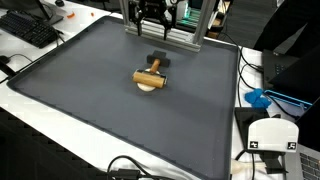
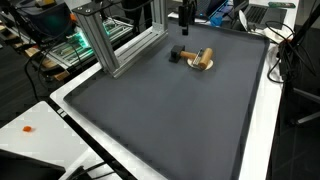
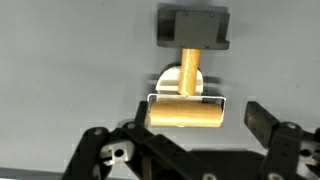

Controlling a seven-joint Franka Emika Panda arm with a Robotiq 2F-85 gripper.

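A roller tool lies on the grey table: a wooden cylinder [image 3: 186, 114] in a wire frame, a short wooden handle [image 3: 190, 72] and a black block [image 3: 201, 28] at the handle's far end. Partly beneath it is a pale round disc [image 3: 169, 80]. In exterior view 1 the tool's cylinder [image 1: 150, 79] is nearer the camera and its block [image 1: 158, 59] farther away. My gripper [image 1: 153, 36] hangs above the table behind the tool, fingers apart, holding nothing. The wrist view shows one finger [image 3: 103, 146] on each side of the cylinder's image.
Wide clear table [image 2: 150, 125] surrounds the tool. A silver frame structure [image 1: 180, 40] borders the far edge. Beyond the table stand a keyboard [image 1: 28, 29], a blue object [image 1: 258, 98] and a white-and-black device [image 1: 272, 136]. Cables run along the near edge.
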